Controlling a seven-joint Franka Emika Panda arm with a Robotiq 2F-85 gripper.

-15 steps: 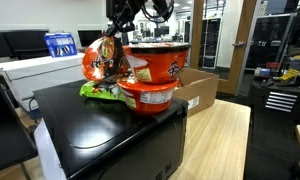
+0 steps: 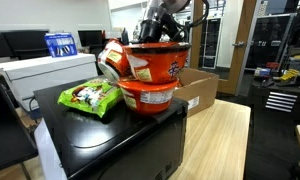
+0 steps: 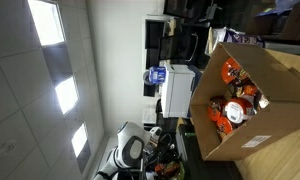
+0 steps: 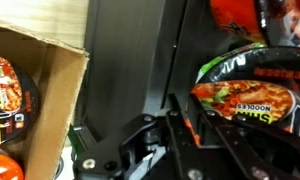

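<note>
Red-and-black noodle bowls sit at the corner of the black surface (image 2: 82,133). A red-sided bowl (image 2: 158,66) stands on another red bowl (image 2: 148,97). A tilted bowl (image 2: 115,60) leans at their left, above a green snack bag (image 2: 90,97). The arm reaches down behind the upper bowl, which hides the fingertips in the first exterior view. From the wrist, my gripper is beside the edge of a Shin noodle bowl (image 4: 252,98). Whether its dark fingers grip that edge is unclear.
An open cardboard box (image 3: 260,120) holding several red bowls (image 3: 230,108) stands beside the black surface. A wooden tabletop (image 2: 218,140) lies clear at the right. A white container (image 2: 50,75) stands behind.
The arm has moved right, behind the stacked bowls. The tilted bowl has shifted right and leans differently. More of the green bag shows, spreading farther left.
</note>
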